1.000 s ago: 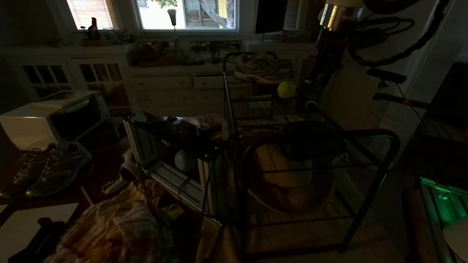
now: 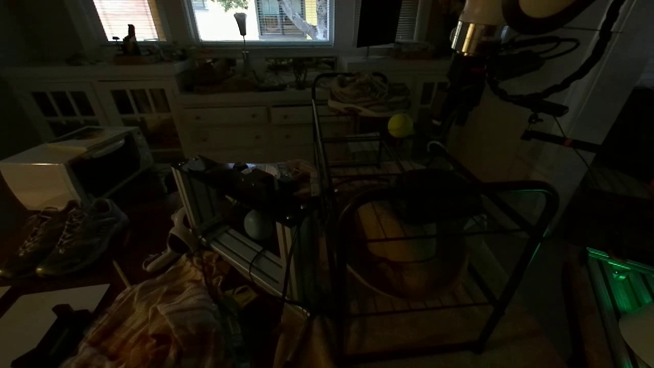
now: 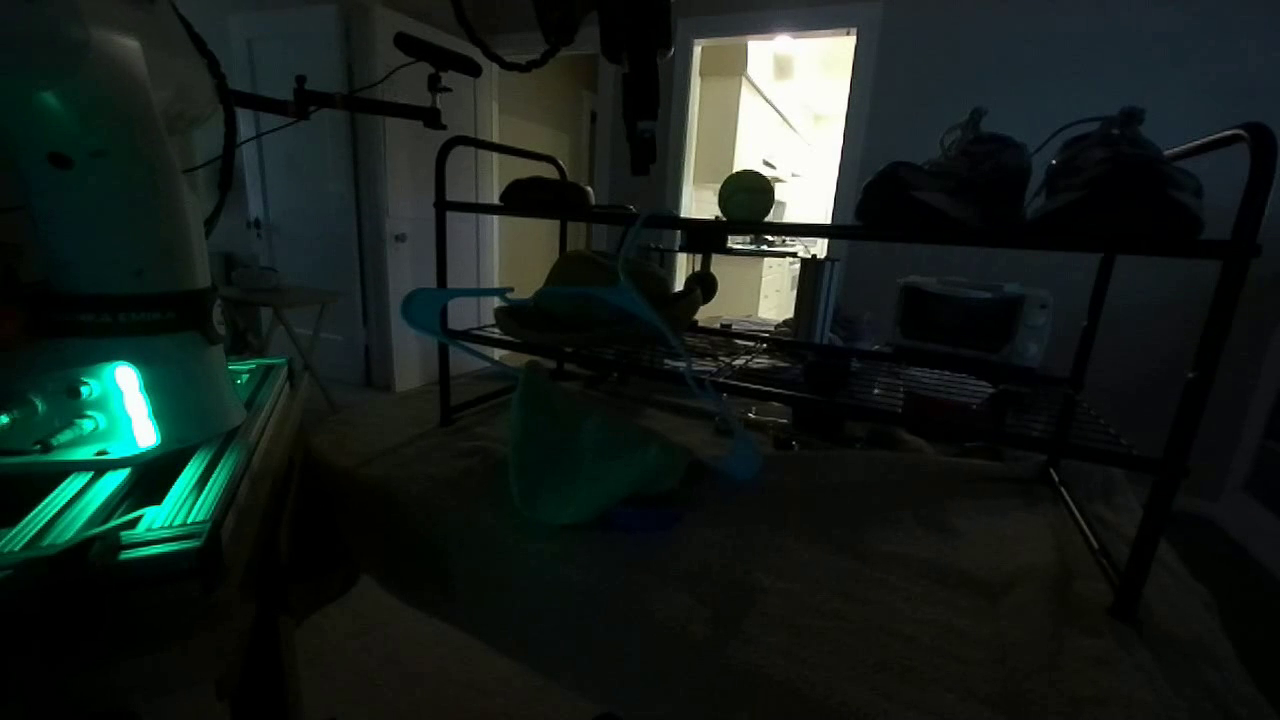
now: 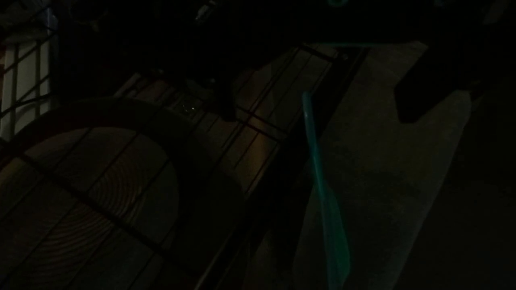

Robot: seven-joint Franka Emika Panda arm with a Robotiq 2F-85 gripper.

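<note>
My gripper [image 2: 440, 117] hangs above the rack near its side rail in exterior view 1. In the wrist view the gripper stands open, its dark fingers [image 4: 410, 104] wide apart. A thin teal-blue strip, seemingly part of a blue hanger [image 4: 317, 166], runs below and between them in that picture; no contact shows. Exterior view 2 has the blue hanger [image 3: 462, 295] at the rack's near side, with a green piece [image 3: 576, 462] low beside it. Above the rack's top shelf there, the gripper [image 3: 643, 162] points down. Darkness hides finer detail.
On the black rack [image 3: 792, 226] are a yellow-green ball [image 2: 400, 125], shoes [image 2: 368, 95] and a dark item [image 3: 546, 193]. A brimmed hat [image 2: 398, 239] lies on the lower shelf. Rack rails and end loops stand close to the arm.
The arm has come down slightly and its wrist has turned a little. The rack, ball and shoes have stayed in place.
</note>
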